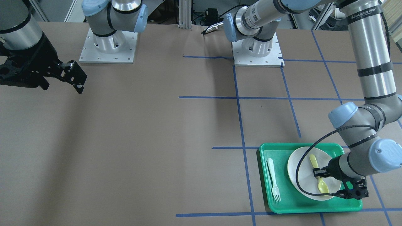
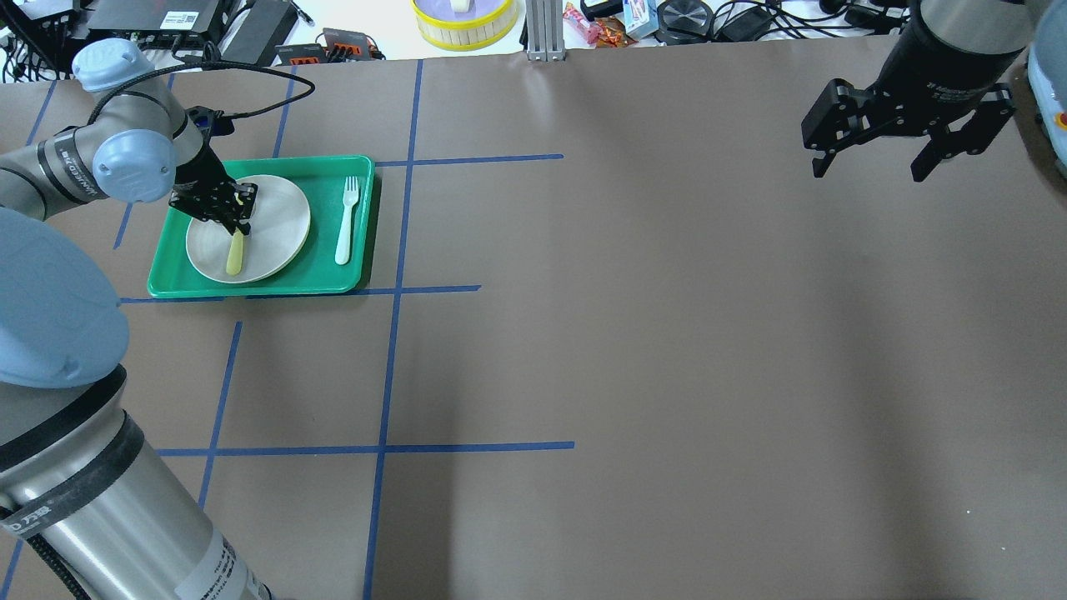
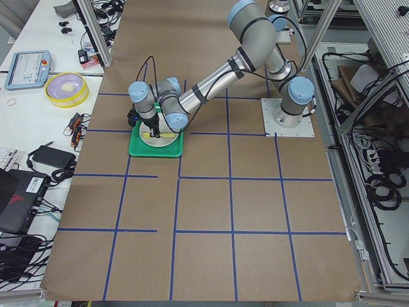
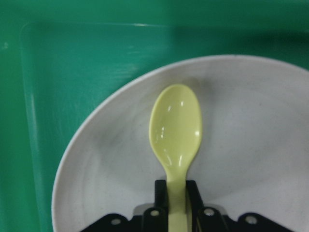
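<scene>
A pale yellow plastic spoon point(image 4: 175, 130) lies on a white plate point(image 1: 301, 169) in a green tray point(image 1: 275, 150). My gripper is down at the plate, its fingers on either side of the spoon's handle; in the wrist view they look closed on it. In the front view the gripper point(image 1: 316, 172) hides part of the handle. A white fork point(image 2: 346, 220) lies in the tray beside the plate.
Another black gripper point(image 2: 905, 140) hangs over the empty part of the table. The two arms' bases point(image 1: 107, 56) stand along the back edge. The table point(image 1: 158, 131) outside the tray is clear apart from blue tape lines.
</scene>
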